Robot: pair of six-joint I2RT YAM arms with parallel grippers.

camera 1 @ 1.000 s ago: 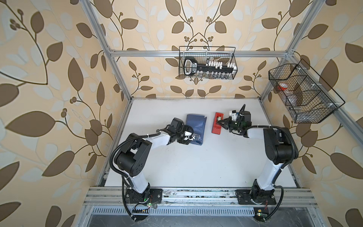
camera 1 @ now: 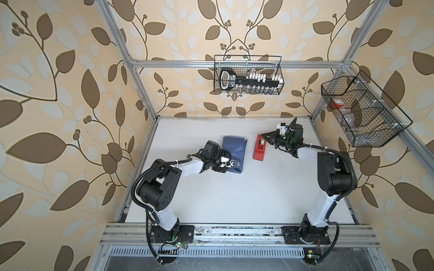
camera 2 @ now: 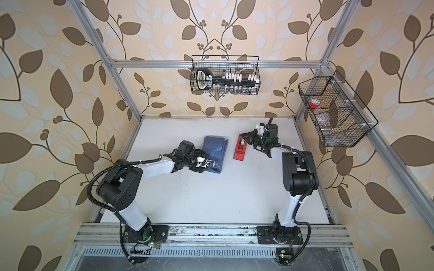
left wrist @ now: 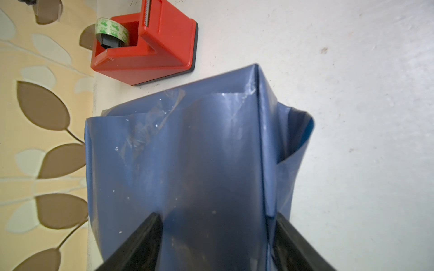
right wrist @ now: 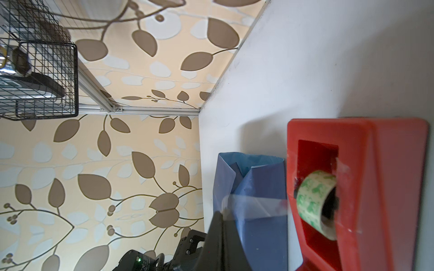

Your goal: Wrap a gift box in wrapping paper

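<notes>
The box wrapped in dark blue paper [camera 1: 235, 146] lies mid-table. In the left wrist view clear tape [left wrist: 151, 119] crosses a seam of the blue paper, and a side flap [left wrist: 296, 131] stands out. My left gripper is open over the package's near part, fingers [left wrist: 140, 244] apart. My right gripper is shut at the end of a clear tape strip [right wrist: 260, 206], which runs towards the red tape dispenser [right wrist: 393, 180] with its green-patterned roll [right wrist: 314, 198]. Behind the strip shows the folded, partly open end of the package.
The dispenser stands just right of the package, with a narrow gap between. Wire baskets hang on the back wall [camera 1: 248, 74] and on the right side [camera 1: 361, 110]. The table's front half [camera 1: 244, 198] is clear.
My right gripper has moved away from the front, towards the dispenser's far end. The left arm, package and dispenser look unmoved.
</notes>
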